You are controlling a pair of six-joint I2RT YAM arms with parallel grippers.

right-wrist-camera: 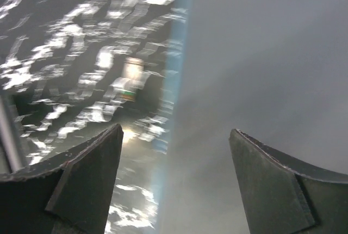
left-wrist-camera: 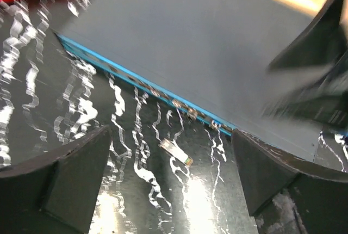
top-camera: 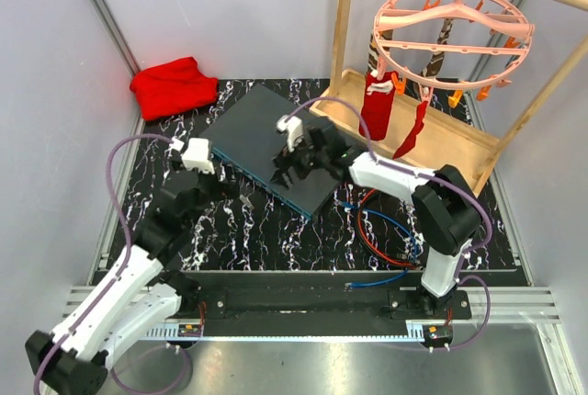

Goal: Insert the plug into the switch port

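Observation:
The grey switch [top-camera: 264,118] lies flat and angled on the marble table, its blue-edged port side [left-wrist-camera: 136,79] toward the front left. Just off that side, apart from it, a small silver plug [left-wrist-camera: 175,152] rests on the marble. In the left wrist view my left gripper is open, its fingers [left-wrist-camera: 60,177] wide apart with the plug seen between them, lower down on the table. My right gripper hangs open over the switch's port edge, nothing between its fingers; its view is blurred. The same plug [right-wrist-camera: 131,78] appears there, ahead and left.
Red and blue cables [top-camera: 377,250] loop on the marble at the right. A wooden stand [top-camera: 450,167] with a pink hanger [top-camera: 455,23] rises at the back right. A red cloth [top-camera: 175,88] sits at the back left. Marble left of the switch is free.

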